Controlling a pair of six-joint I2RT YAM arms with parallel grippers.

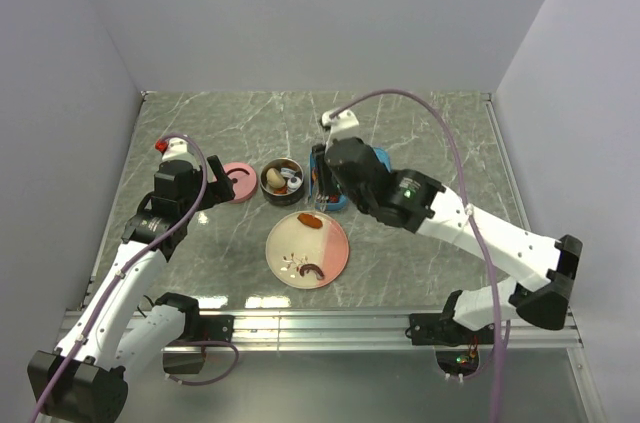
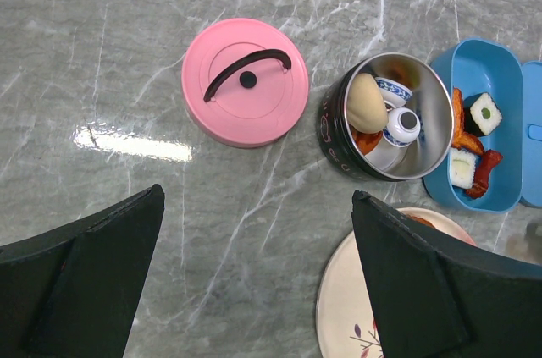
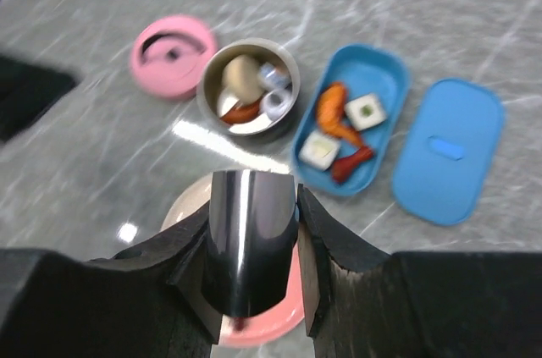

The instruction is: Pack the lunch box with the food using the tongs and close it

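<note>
My right gripper is shut on a dark glossy piece (image 3: 246,227), whose exact shape is blurred. In the right wrist view it hangs in front of the round plate (image 3: 188,202) and the near edge of the blue lunch box (image 3: 400,104). Inside that box lie a nori-wrapped roll (image 2: 485,114), a white cube (image 2: 462,168), an orange shrimp (image 3: 330,111) and a red sausage (image 3: 351,163). On the plate rest an orange-brown piece (image 1: 310,220) and a dark curved piece (image 1: 311,270). My left gripper stands open and empty over bare table.
Left of the box stands a steel pot (image 2: 400,118) holding a potato-like lump and small crockery. Its pink lid (image 2: 244,83) lies farther left. The blue box lid (image 3: 449,151) is flat on the right. Table at front left is clear.
</note>
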